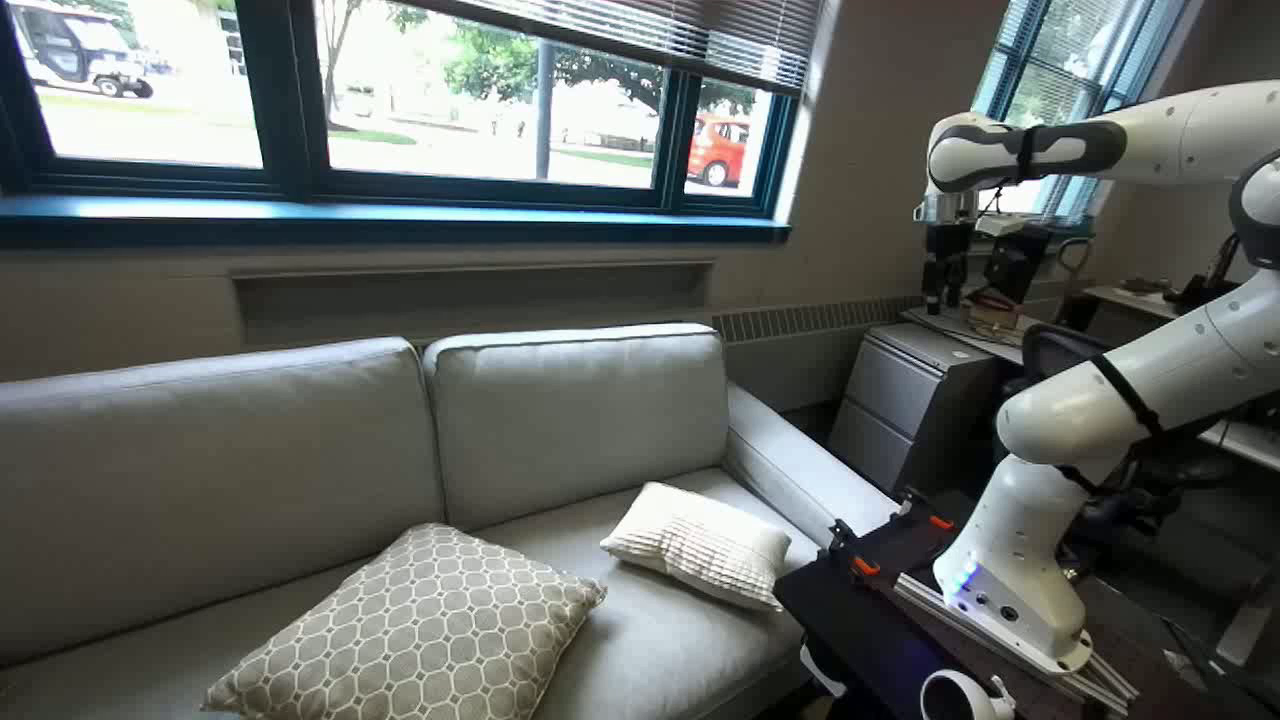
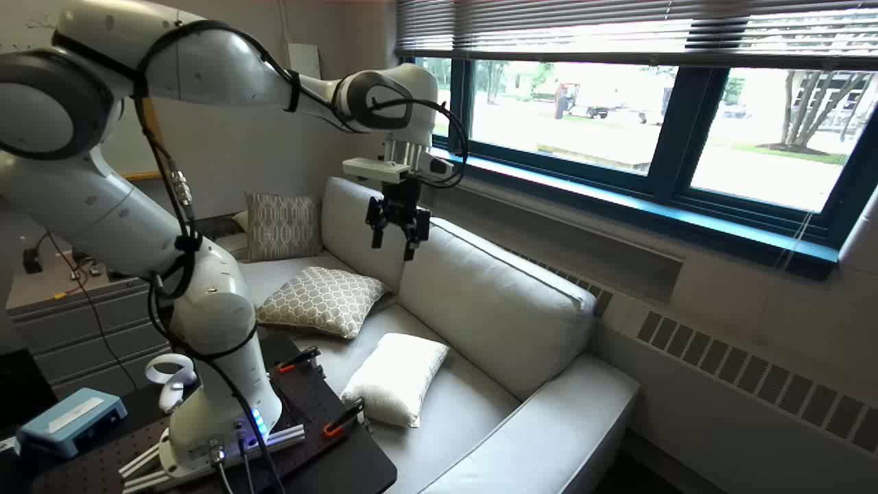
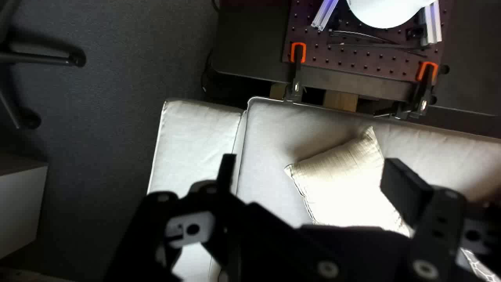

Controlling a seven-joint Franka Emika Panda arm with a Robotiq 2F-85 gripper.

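Observation:
My gripper (image 2: 394, 247) hangs high above the sofa (image 2: 494, 309), fingers pointing down. In the wrist view its two fingers (image 3: 227, 171) stand wide apart, open, with only sofa and cushion far below them. A small white cushion (image 3: 345, 181) lies on the seat near the armrest; in exterior view 1 the same white cushion (image 1: 698, 542) shows a ribbed face. Beside it rests a larger beige cushion (image 1: 414, 624) with a honeycomb pattern. A third, grey patterned cushion (image 2: 282, 226) leans at the sofa's far end in exterior view 2.
The black table (image 2: 362, 461) bearing my arm's base adjoins the sofa's front edge, with orange-tipped clamps (image 2: 343, 418) along its rim. Behind the sofa runs a blue windowsill (image 1: 396, 226). A white controller (image 2: 170, 380) and a blue box (image 2: 73, 420) sit near the base.

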